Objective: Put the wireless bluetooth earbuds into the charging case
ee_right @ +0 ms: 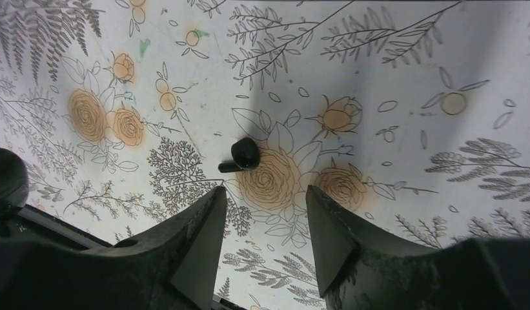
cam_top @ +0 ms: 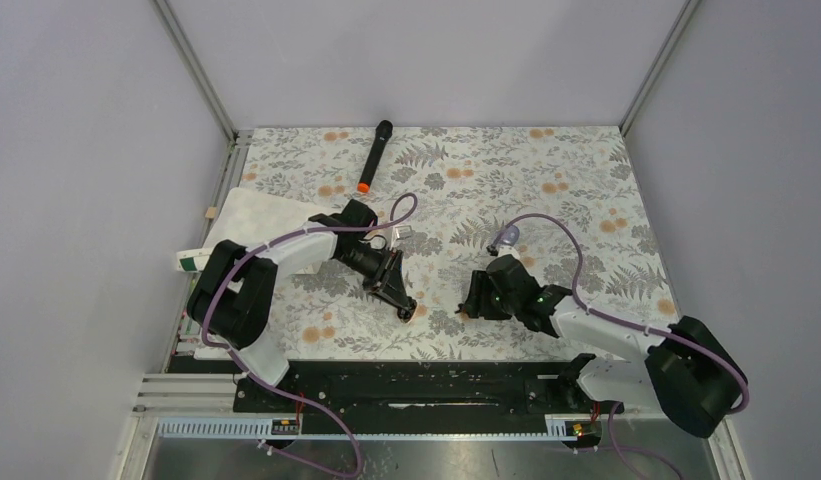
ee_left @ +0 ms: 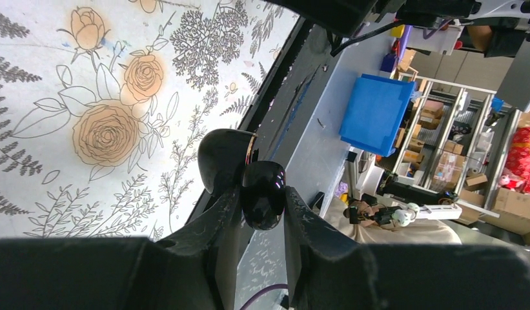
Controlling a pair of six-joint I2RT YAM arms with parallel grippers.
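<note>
A glossy black charging case [ee_left: 221, 161] with its lid open is held in my left gripper, shut on it over the lower front of the table. A small black earbud [ee_right: 245, 152] lies on the floral cloth below my right gripper, which stands open with nothing between its fingers. In the top view that gripper is just right of the earbud, and the left gripper [cam_top: 404, 308] is to its left. Whether the case holds the other earbud cannot be told.
A black microphone [cam_top: 375, 155] with an orange end lies at the back. A white board [cam_top: 251, 220] is at the left under the left arm. The back right of the floral table [cam_top: 566, 170] is clear; its front edge is close below both grippers.
</note>
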